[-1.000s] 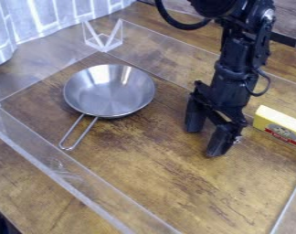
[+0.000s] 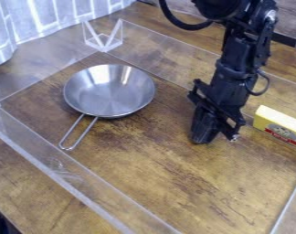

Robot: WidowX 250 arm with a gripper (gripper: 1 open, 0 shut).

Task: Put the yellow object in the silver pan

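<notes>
The yellow box (image 2: 280,127), with a pale label on its side, lies on the brown table at the right, partly cut by the frame's edge. My black gripper (image 2: 205,139) is low over the table to the left of the box. Its fingers are together with nothing between them, and the box is outside them. The silver pan (image 2: 109,90) sits at left of centre, empty, its wire handle pointing toward the front left.
A clear V-shaped piece (image 2: 103,35) stands behind the pan. Clear low walls (image 2: 68,168) border the table at left and front. The table's front middle (image 2: 151,178) is bare. A silvery curtain hangs at the back left.
The gripper's fingers, spread apart a second ago, have come together. My gripper missed the yellow box, closing on empty space to the left of it. The yellow box and the pan are where they were.
</notes>
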